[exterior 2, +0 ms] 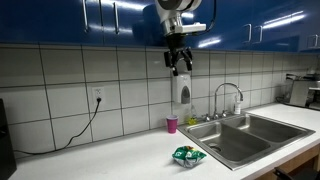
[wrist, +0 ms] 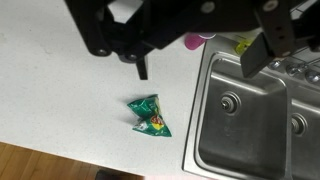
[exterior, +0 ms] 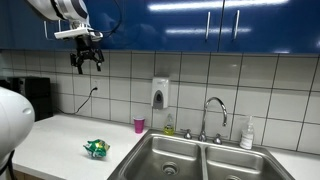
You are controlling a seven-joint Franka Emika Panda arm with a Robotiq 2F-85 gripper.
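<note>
A crumpled green snack bag [exterior: 97, 148] lies on the white counter [exterior: 60, 145], left of the sink. In exterior view 2 the same green bag [exterior 2: 188, 156] sits near the counter's front, close to the sink's left edge. High above the counter hangs my gripper [exterior: 89, 68], its fingers spread apart and pointing down, with nothing between them. The wrist view looks down past the dark open gripper at the bag [wrist: 150, 115], which lies below and well clear of the fingers. A pink cup [exterior 2: 171, 124] stands at the back by the tiled wall.
A double steel sink [exterior: 200, 160] with a tall faucet [exterior: 206, 115] fills the right side. Bottles, including a yellow-green one [exterior: 169, 126], stand behind it. A dispenser [exterior: 160, 93] hangs on the wall, and blue cabinets [exterior: 180, 30] run overhead. A black appliance with a cord stands at the counter's left end.
</note>
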